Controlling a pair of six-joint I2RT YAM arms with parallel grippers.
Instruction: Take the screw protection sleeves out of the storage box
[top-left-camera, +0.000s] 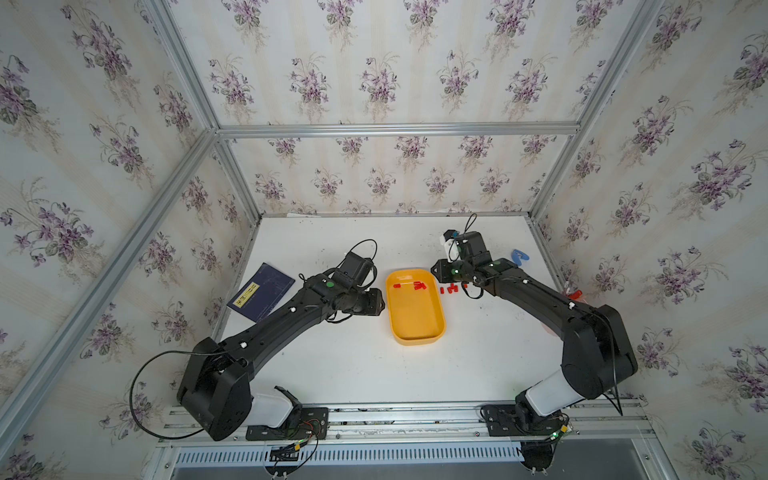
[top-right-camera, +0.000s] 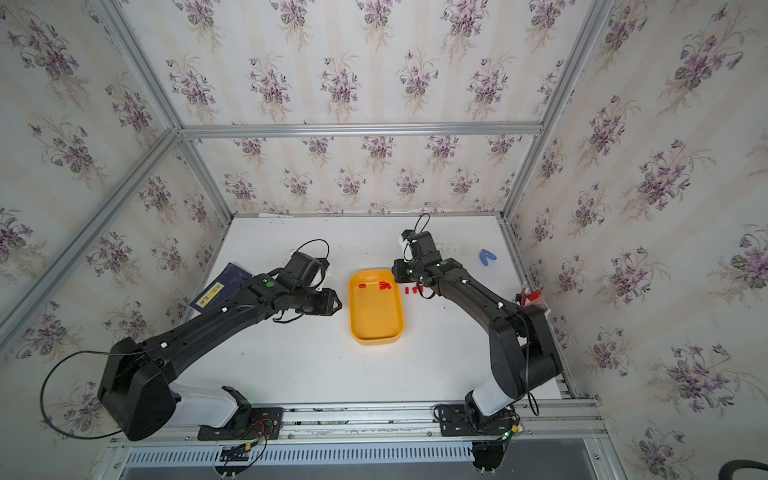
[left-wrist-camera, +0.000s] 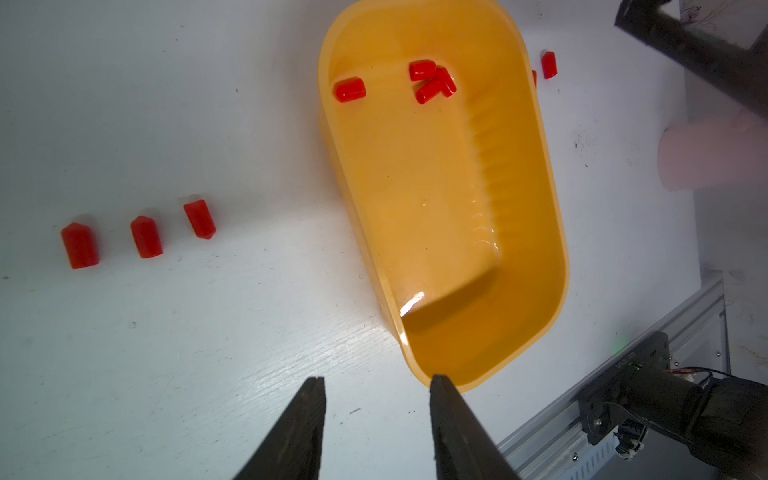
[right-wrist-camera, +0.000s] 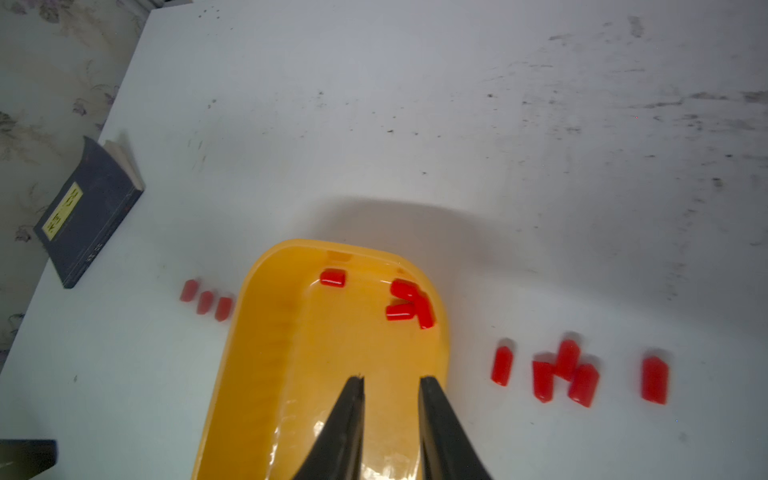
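Observation:
The yellow storage box (top-left-camera: 415, 342) stands on the white table between my arms. At its far end lie several red sleeves: one sleeve (right-wrist-camera: 333, 277) apart on the left, the others in a small cluster (right-wrist-camera: 413, 302). Outside, three sleeves (left-wrist-camera: 146, 237) rest in a row left of the box, and several more sleeves (right-wrist-camera: 565, 359) lie to its right. My left gripper is part open above the table beside the box's left wall, nothing between its fingers. Over the box's right side, my right gripper is part open too, its gap empty.
A dark book (top-left-camera: 261, 292) with a yellow label lies at the table's left. A blue object sits at the far right. Bare table shows behind the box and in front of it.

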